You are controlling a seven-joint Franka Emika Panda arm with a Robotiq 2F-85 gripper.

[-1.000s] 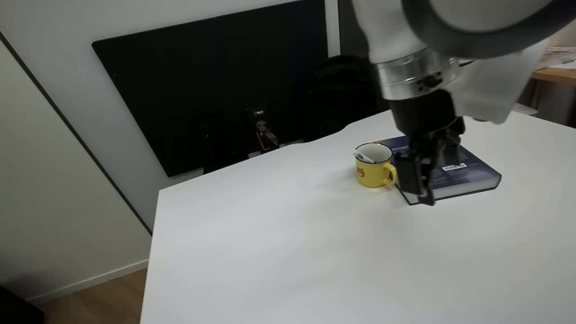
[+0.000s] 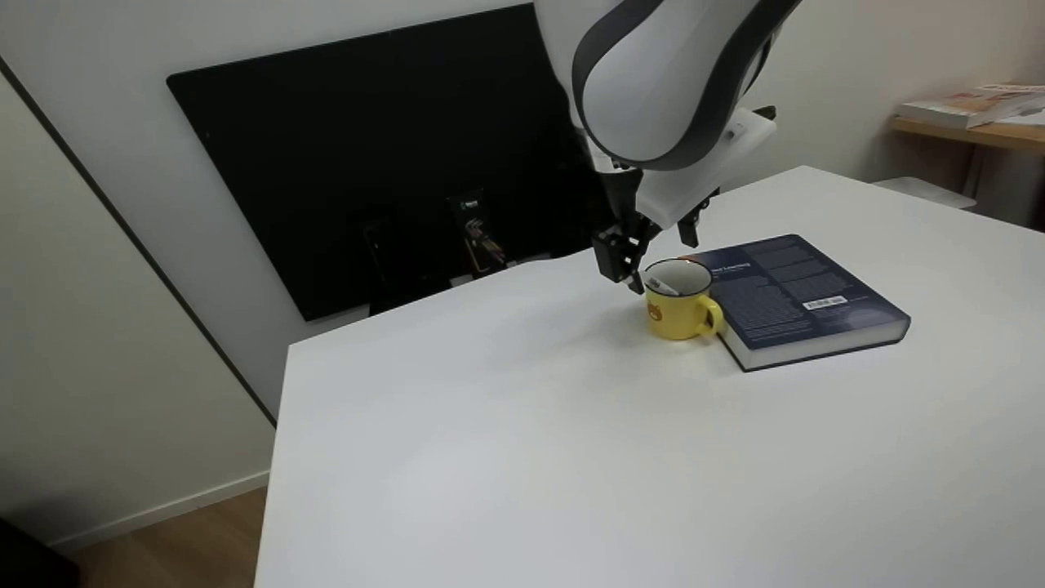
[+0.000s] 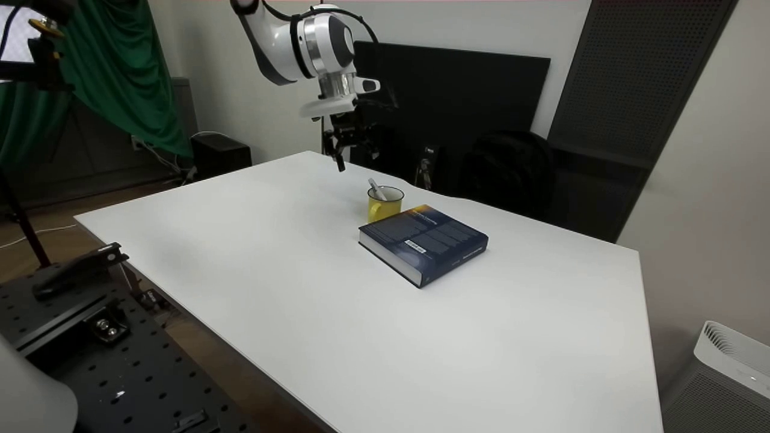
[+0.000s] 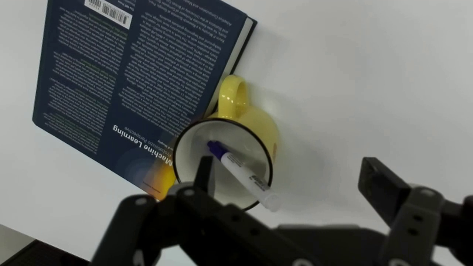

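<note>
A yellow mug (image 2: 672, 318) with a dark rim stands upright on the white table, close against a dark blue book. Inside it leans a white marker (image 4: 245, 174) with a purple end down in the mug and its pale end over the rim. My gripper is open above the mug, its fingers wide apart with nothing held. In the wrist view the left finger (image 4: 204, 175) overlaps the mug opening, while the other is over bare table to the right. From the second exterior view, the gripper (image 3: 355, 160) hangs higher than the mug, near the table's back edge.
The thick "Machine Learning" book (image 3: 426, 242) lies flat beside the mug. A black panel (image 2: 392, 147) stands behind the table's back edge. Broad stretches of the white table (image 2: 470, 451) are bare.
In exterior view 1 my arm and gripper have moved left and back, from in front of the book to above and behind the mug. Mug, marker and book have stayed put.
</note>
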